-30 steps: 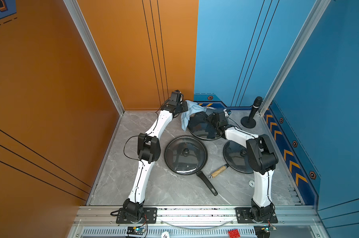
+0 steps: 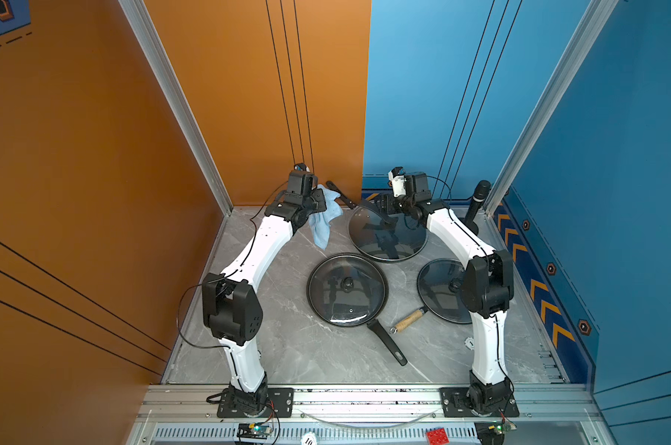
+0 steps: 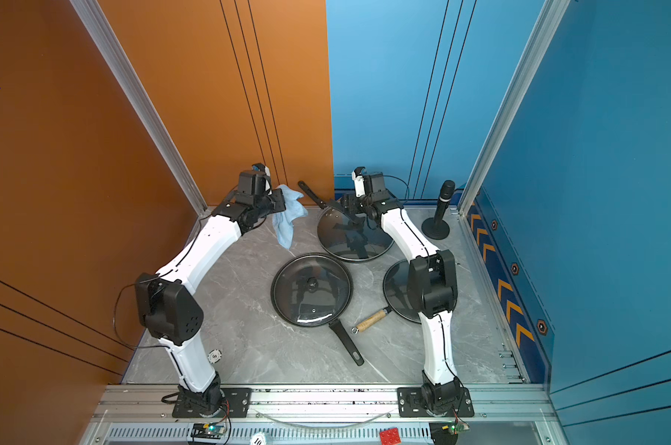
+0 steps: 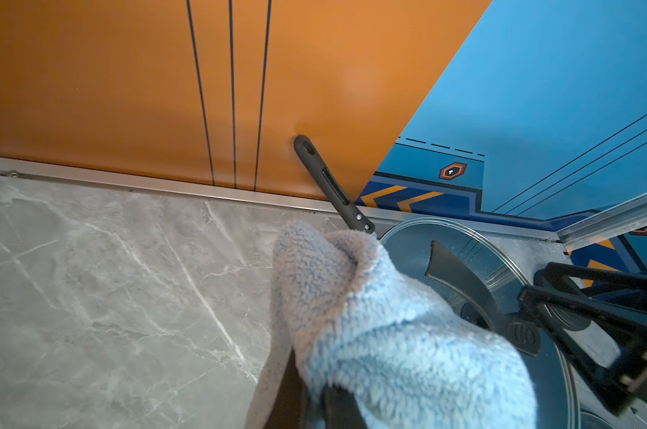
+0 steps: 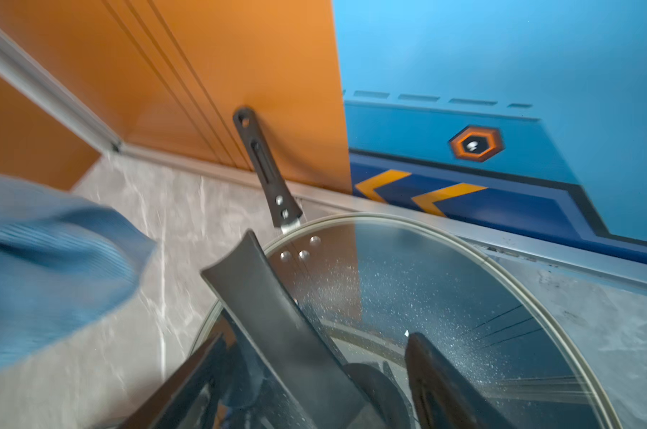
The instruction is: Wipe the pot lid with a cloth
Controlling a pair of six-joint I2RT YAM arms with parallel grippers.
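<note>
A light blue cloth (image 2: 322, 226) hangs from my left gripper (image 2: 323, 200), which is shut on it; in the left wrist view the bunched cloth (image 4: 402, 336) covers most of the fingers. To its right, at the back, lies a pan with a glass lid (image 2: 398, 241). In the right wrist view the lid's tall dark handle (image 5: 287, 329) stands tilted between the spread fingers of my right gripper. That gripper is open, above the lid; whether a finger touches the handle I cannot tell. Fine droplets or specks dot the glass (image 5: 445, 286).
A second lidded pan (image 2: 328, 304) stands front centre, its black handle (image 2: 387, 342) pointing frontward. A third pan with lid (image 2: 439, 293) lies under the right arm. A black upright stand (image 2: 465, 226) is at back right. The left table area is clear.
The cloth and my left gripper have moved left, away from the back lid. My right gripper has shifted left and up from beside the lid's handle.
</note>
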